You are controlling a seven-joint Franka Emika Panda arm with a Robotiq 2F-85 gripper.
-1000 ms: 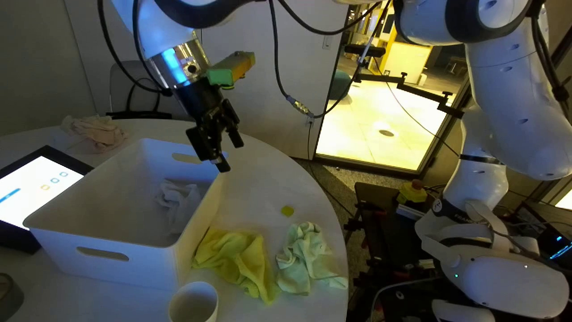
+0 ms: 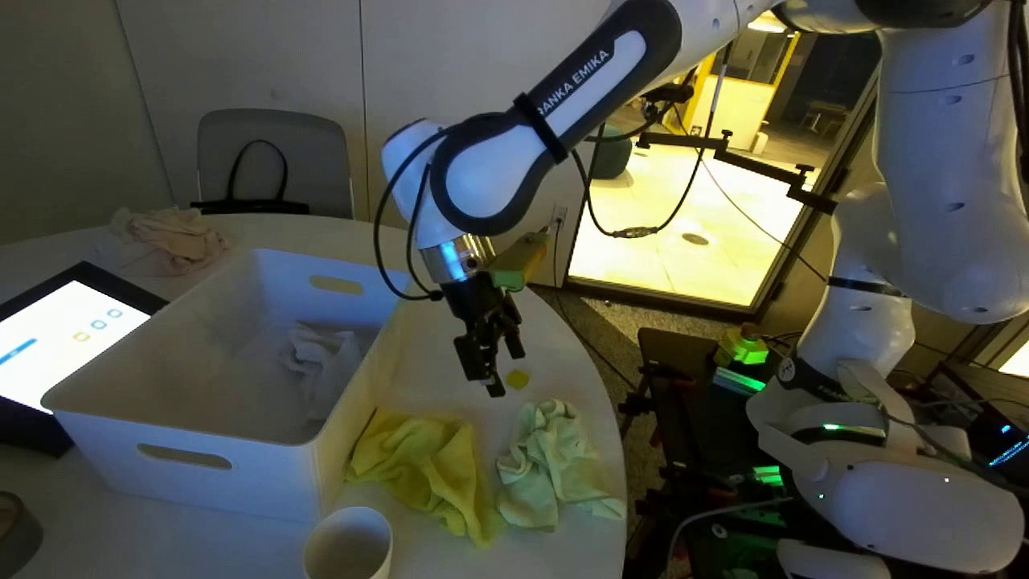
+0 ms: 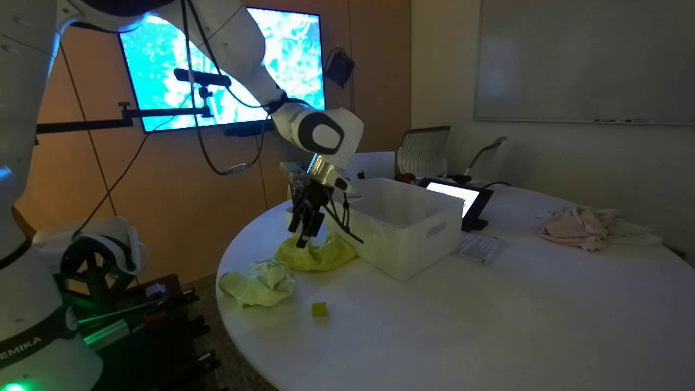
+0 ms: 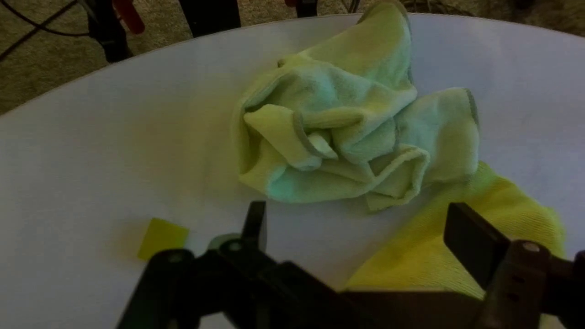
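Note:
My gripper [image 2: 502, 371] hangs above the table, its fingers wide apart and nothing between them. In the wrist view its fingertips [image 4: 254, 222] show low in the frame, with bare table and part of a yellow cloth [image 4: 438, 246] beneath. A crumpled pale green cloth [image 4: 351, 131] lies ahead of the fingers, close to the table edge. Exterior view 1 has the yellow cloth [image 2: 424, 468] against the side of a white bin [image 2: 323, 473], and the pale green cloth [image 2: 555, 468] to its right. Inside the bin lies a whitish cloth [image 2: 323, 362].
A small yellow square [image 3: 319, 309] sits on the table near the cloths. Beside the bin are a white cup [image 2: 349, 545] and a lit tablet [image 2: 67, 338]. A pinkish cloth [image 3: 576, 228] rests on the table's far side. The table's front in exterior view 2 is clear.
The arm has moved down and rightward in exterior view 1, from over the bin's rim to above the table near the cloths. The cloths and bin look unmoved.

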